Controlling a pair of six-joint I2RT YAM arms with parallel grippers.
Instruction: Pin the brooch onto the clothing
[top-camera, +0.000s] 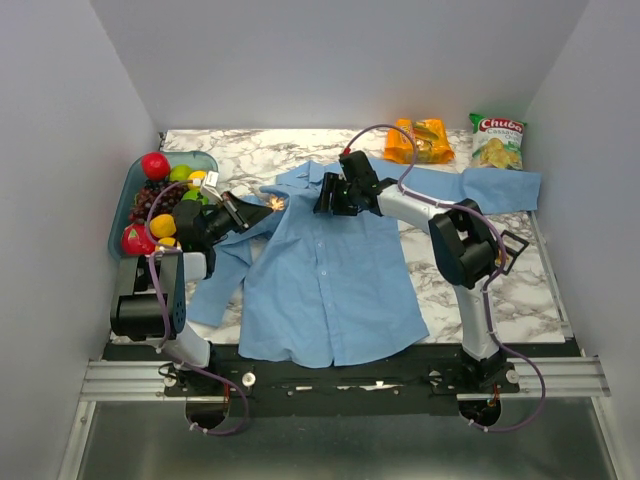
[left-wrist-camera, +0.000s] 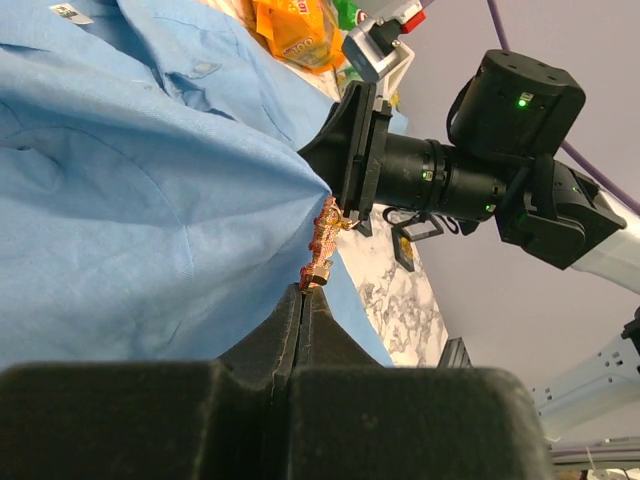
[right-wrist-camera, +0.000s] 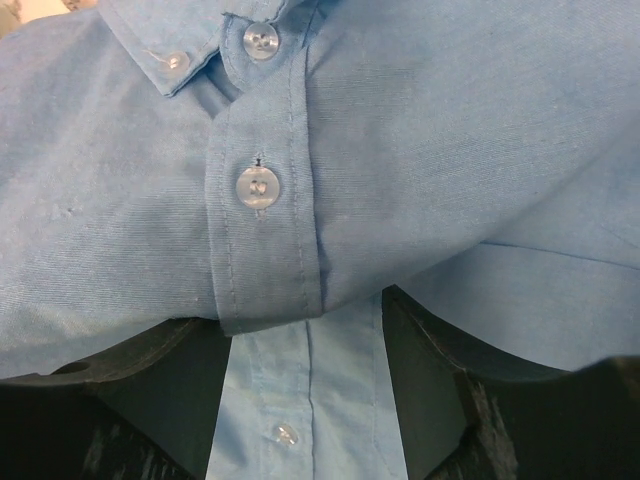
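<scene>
A small orange-gold brooch sticks out from the tips of my left gripper, which is shut on its near end. From above, the brooch shows at the left side of the blue shirt. My right gripper is over the upper chest, open, its fingers apart on either side of the button placket. A raised fold of the shirt covers part of the finger on the left. In the left wrist view, the fold's peak lies just by the brooch's far end; whether they touch I cannot tell.
A basket of fruit stands at the left beside the left arm. An orange snack bag and a white-green chip bag are at the back right. Bare marble table shows right of the shirt.
</scene>
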